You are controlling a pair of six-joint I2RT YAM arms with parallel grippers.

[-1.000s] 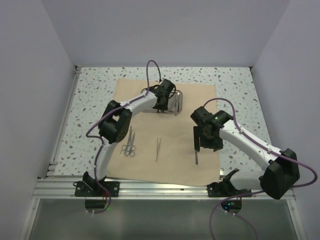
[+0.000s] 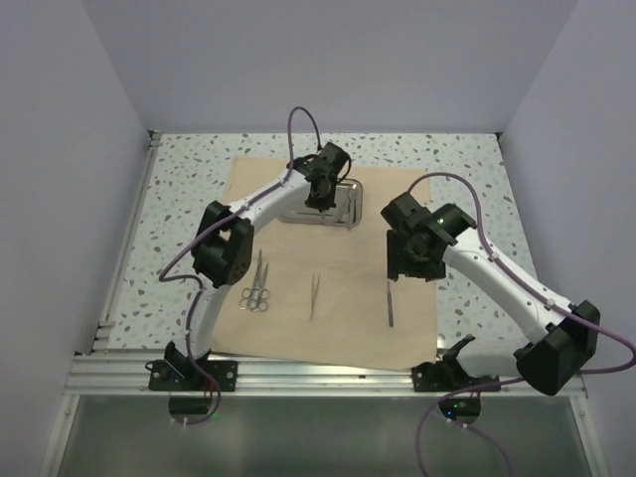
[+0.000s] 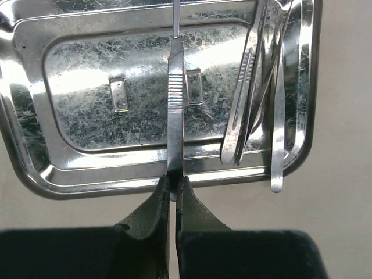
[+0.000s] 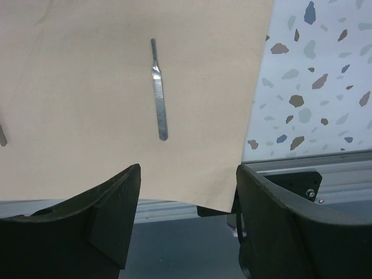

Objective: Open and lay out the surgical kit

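Note:
My left gripper is shut at the end of a scalpel handle [image 3: 175, 93] over the metal tray [image 3: 70, 182]; its tips meet on that handle's end. More handles and tweezers [image 3: 279, 133] lie at the tray's right side. My right gripper is open and empty above the kraft sheet [image 4: 87, 157], with a single scalpel handle [image 4: 161, 110] lying below it.
Scissors [image 2: 254, 298] lie in a row at the sheet's left, and tweezers [image 2: 313, 298] at its middle. The lower middle of the sheet between these is mostly clear. Speckled table [image 2: 159, 238] surrounds the sheet.
The left arm has risen toward the back of the tray. The right arm has moved slightly up, uncovering more of the scalpel handle beneath it.

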